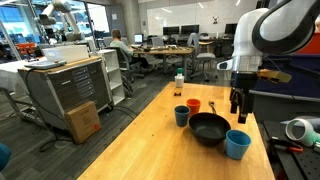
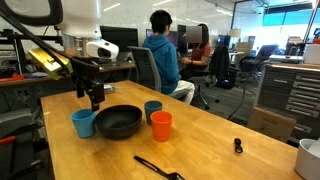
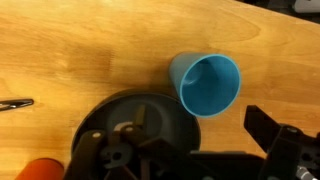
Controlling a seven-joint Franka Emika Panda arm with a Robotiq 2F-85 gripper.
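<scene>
A light blue cup stands upright on the wooden table near its front right edge, close beside a black pan. In the wrist view the cup opens toward the camera, its interior empty, with the pan to its lower left. My gripper hangs above the cup and pan area, fingers pointing down. It is open, and nothing shows between its fingers. In the second exterior view, the gripper appears just above the level of the cup's rim.
Beyond the pan stand a dark blue cup and an orange-red cup. A black utensil and a small dark object lie on the table. Bare wood stretches across the front left of the table in exterior view 1.
</scene>
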